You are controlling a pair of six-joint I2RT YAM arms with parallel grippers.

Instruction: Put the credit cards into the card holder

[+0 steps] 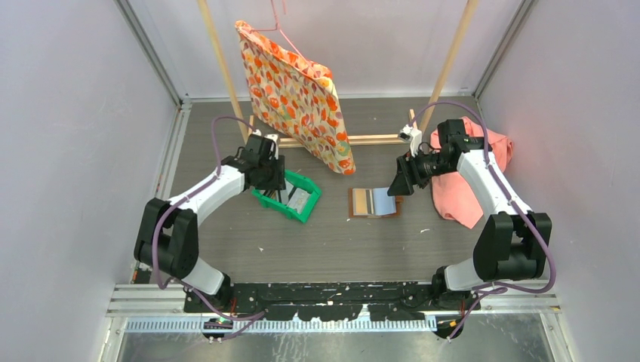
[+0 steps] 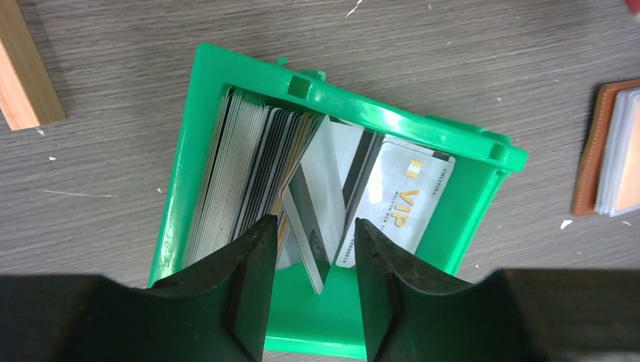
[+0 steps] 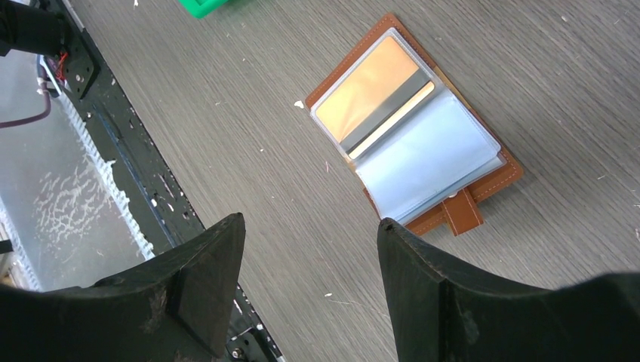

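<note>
A green basket [image 2: 302, 89] holds a row of credit cards [image 2: 226, 188] standing on edge at its left side. A white-and-grey card [image 2: 313, 219] leans out of the row, and a card marked VIP [image 2: 400, 196] rests at the right. My left gripper is part open over the basket, its fingers on either side of the leaning card with gaps showing. The brown card holder [image 3: 494, 185] lies open, a gold card and pale blue sleeves showing. My right gripper stands open near it, nothing between its fingers.
An orange-patterned cloth [image 1: 294, 90] hangs from a wooden rack [image 1: 377, 139] behind the basket. A pink cloth [image 1: 456, 200] lies under the right arm. Bare table [image 1: 340, 253] stretches in front of the basket and holder.
</note>
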